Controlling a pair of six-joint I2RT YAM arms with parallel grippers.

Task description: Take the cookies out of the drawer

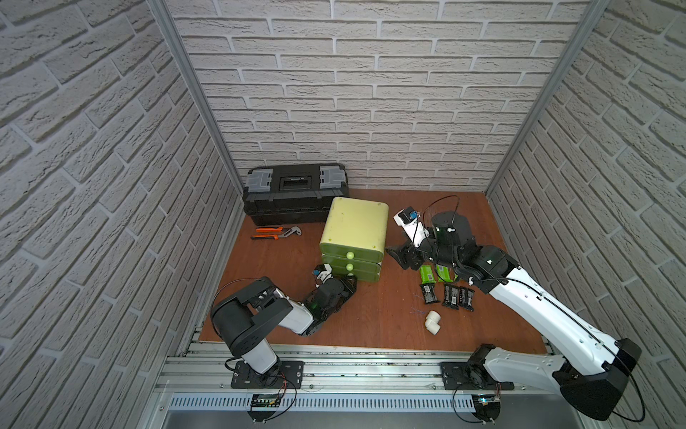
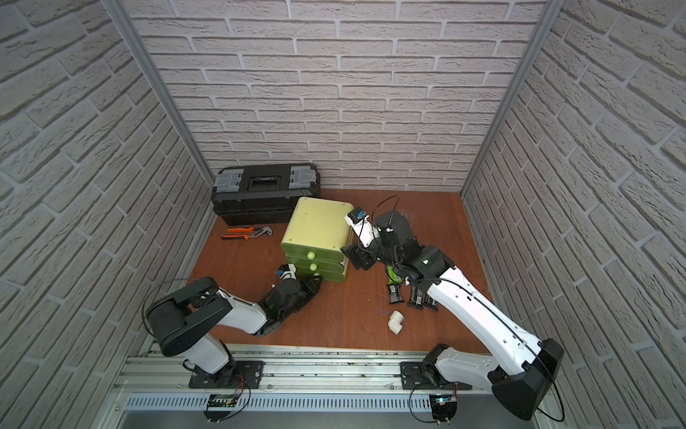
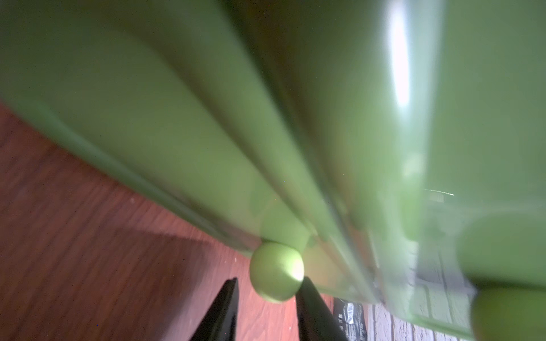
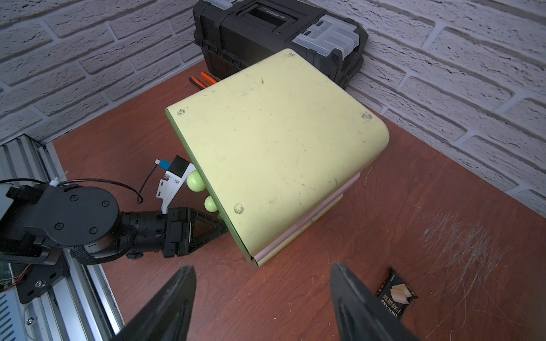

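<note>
The green drawer cabinet (image 1: 355,221) has a pale yellow top and three drawer fronts with round knobs. All three drawers look closed, and their inside is hidden; no cookies can be seen in them. Low at the cabinet's front is my left gripper (image 1: 351,283). In the left wrist view its fingers (image 3: 220,312) stand apart, with a light green knob (image 3: 277,271) at the tips; whether they touch it I cannot tell. My right gripper hangs in the air to the right of the cabinet, open and empty.
Black packets (image 1: 451,295) and green packets (image 1: 426,274) lie to the right, beside a white pipe elbow (image 1: 432,321). A black toolbox (image 1: 294,193) stands behind left, orange-handled pliers (image 1: 275,232) before it. The table in front of the cabinet is clear at centre.
</note>
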